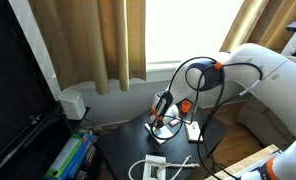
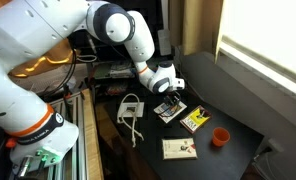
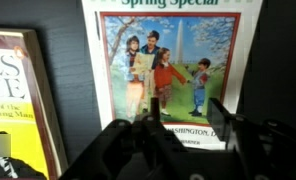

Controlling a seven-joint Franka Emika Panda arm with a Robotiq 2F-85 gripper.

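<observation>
A book with a painted family on its white-bordered cover [image 3: 171, 70] fills the middle of the wrist view, its heading reading "Spring Special". My gripper is over the lower part of that cover, its dark fingers apart and nothing seen between them. In exterior view 2 the gripper [image 2: 171, 98] hangs low above the book [image 2: 168, 113], which the arm partly hides. Whether the fingertips touch the cover cannot be told. A yellow-edged book [image 3: 18, 95] lies to the left in the wrist view, with a dark gap between the two.
On the dark table are an orange-red cup [image 2: 220, 136], a pale flat item [image 2: 179, 148] and a white box [image 2: 130, 108] with a looped cable. The yellow book [image 2: 196, 119] lies close beside the gripper. Bare table [image 2: 233, 160] shows near the cup.
</observation>
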